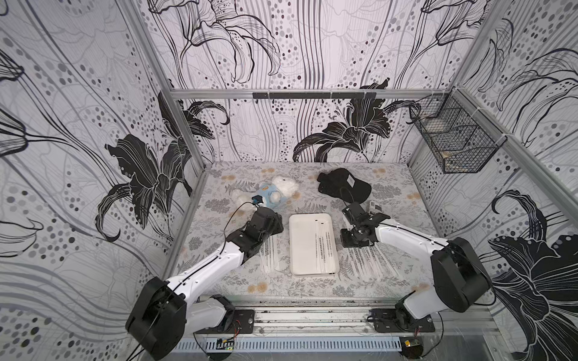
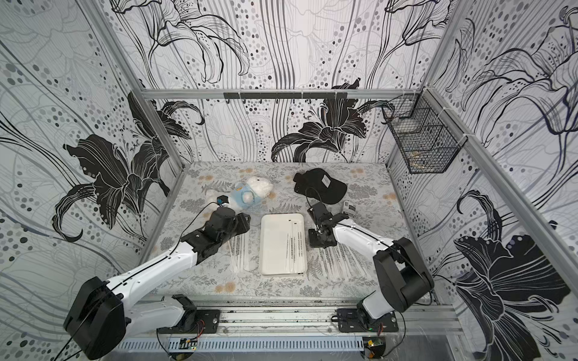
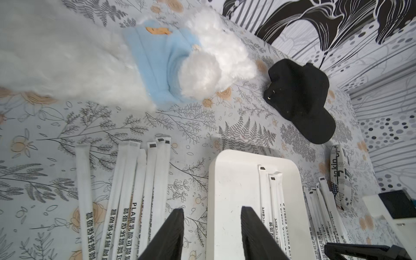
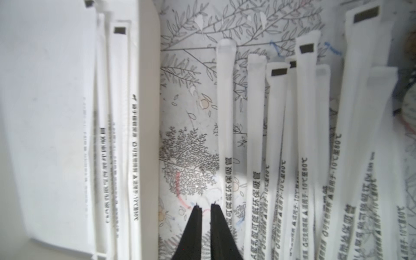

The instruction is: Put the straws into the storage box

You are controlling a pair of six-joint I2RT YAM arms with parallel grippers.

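Observation:
The white storage box [image 3: 231,203] stands mid-table, with several wrapped straws [image 4: 119,130] lying along its right side. Left of it, in the left wrist view, lies a group of loose straws [image 3: 156,186], one set apart. My left gripper hovers above the table between this group and the box, its fingers apart and empty. More loose straws [image 4: 303,151] lie right of the box. My right gripper is over the table between the box and these straws, just left of the nearest one; its fingers are close together, with no straw visible between them.
A white plush toy in blue [image 3: 160,65] lies behind the left straws. A black cap [image 3: 301,97] sits at the back, and a small patterned packet [image 3: 341,175] lies beyond the right straws. A wire basket [image 1: 457,138] hangs on the right wall.

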